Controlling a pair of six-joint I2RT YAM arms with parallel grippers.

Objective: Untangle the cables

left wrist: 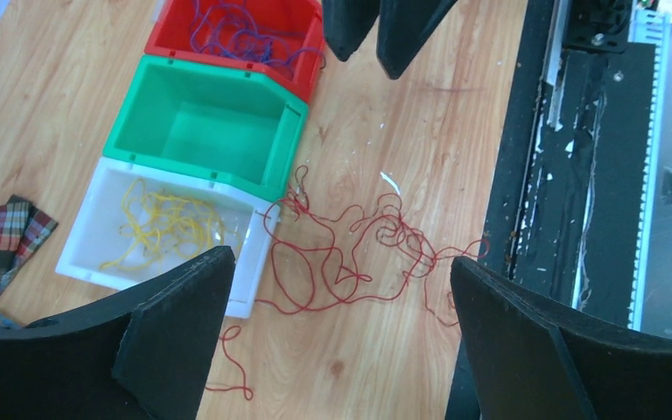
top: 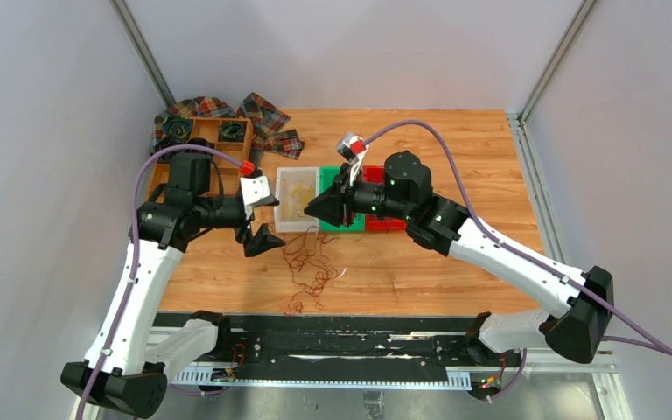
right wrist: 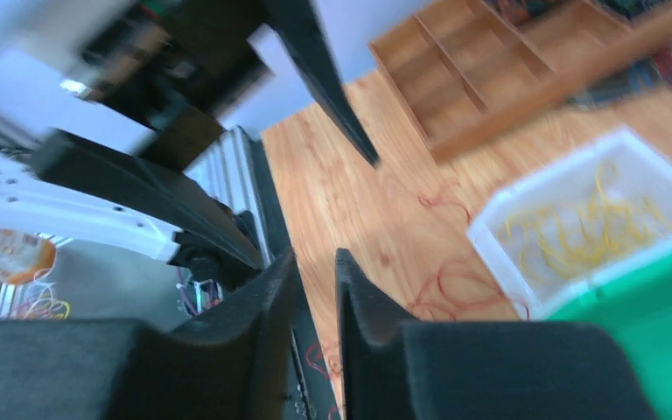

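Tangled red cables (top: 304,262) (left wrist: 341,271) lie on the wooden table in front of the plastic bins, with a loose strand further left in the left wrist view. My left gripper (top: 262,236) hangs open over the table's left part, beside the cables, nothing between its fingers. My right gripper (top: 324,208) is raised over the green bin; in the blurred right wrist view its fingers are close together, with a small gap, and I see nothing held.
A white bin (top: 296,197) holds yellow cables; a red bin (top: 385,223) holds purple ones. A wooden organizer (top: 222,124) and plaid cloths (top: 284,143) sit back left. The table's right side is clear.
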